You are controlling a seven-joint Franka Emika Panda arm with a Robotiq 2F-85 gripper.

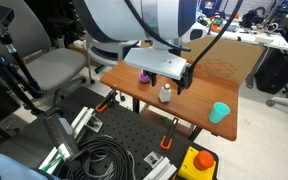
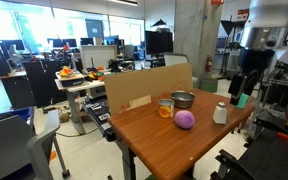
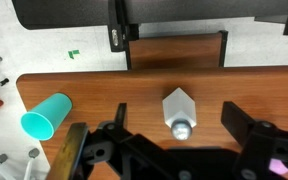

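Observation:
A small white bottle with a grey top [image 1: 165, 93] stands upright near the front edge of the wooden table. My gripper [image 1: 167, 82] hangs over the table just above and behind it in exterior view 1, fingers wide apart and nothing held. In the wrist view the bottle [image 3: 178, 107] appears between the two dark fingers, a little ahead of their tips, and clear of both. A teal cup [image 3: 47, 116] lies well to the left of the fingers there.
A purple ball [image 2: 185, 119], a can with an orange label [image 2: 166, 107] and a metal pot [image 2: 184, 100] share the table. A cardboard panel [image 2: 144, 88] lines its back. In front sits a yellow box with an orange-red button [image 1: 204, 160]. Wood between bottle and cup is bare.

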